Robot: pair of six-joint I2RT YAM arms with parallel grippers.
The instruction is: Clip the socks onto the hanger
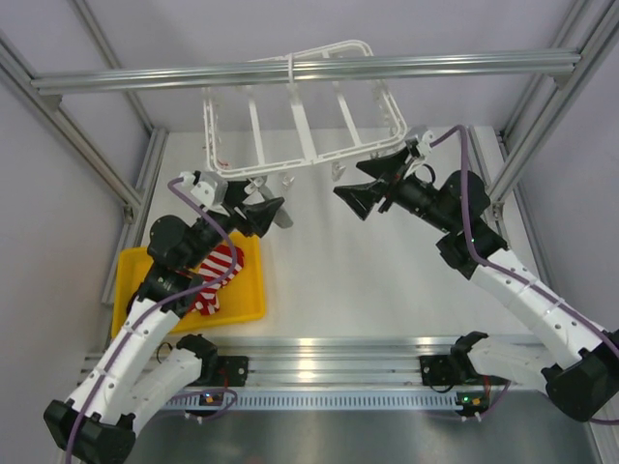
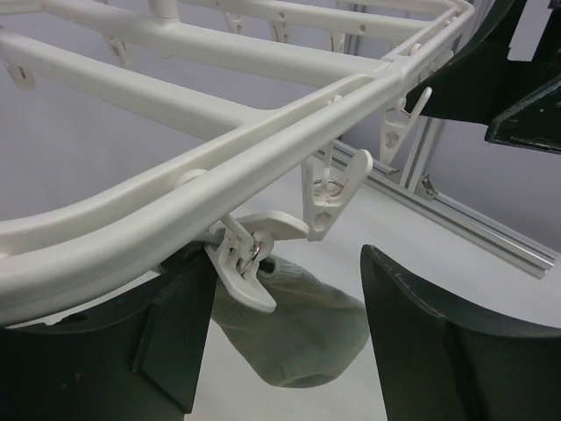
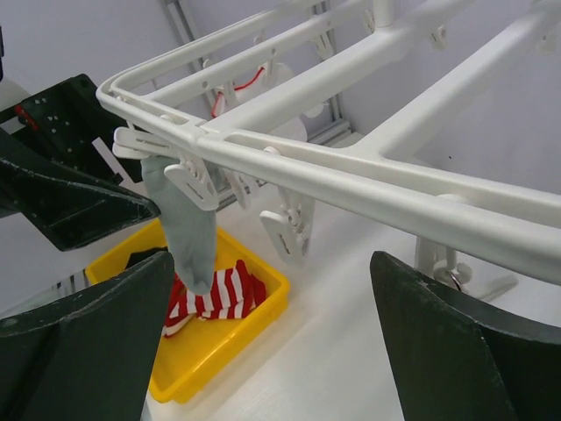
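Observation:
A grey sock [image 2: 298, 329] hangs at the front-left corner of the white hanger [image 1: 319, 155], just beneath a white clip [image 2: 245, 259]. Its upper dark edge meets that clip; whether the clip's jaws pinch it is hard to tell. My left gripper [image 1: 267, 199] is around this spot with its fingers spread apart, the sock and clip showing between them. From the right wrist view, the sock [image 3: 188, 228] dangles beside a left fingertip [image 3: 110, 215]. My right gripper [image 1: 349, 182] stands open and empty below the hanger's front-right part, near another clip [image 1: 338, 172].
A yellow bin [image 1: 254, 290] at lower left holds a red-and-white striped sock [image 1: 218, 266]. Towards the hanger's back left hangs a white item with red trim [image 3: 263, 92]. More empty clips line the hanger frame. The white floor [image 1: 329, 271] between the arms is clear.

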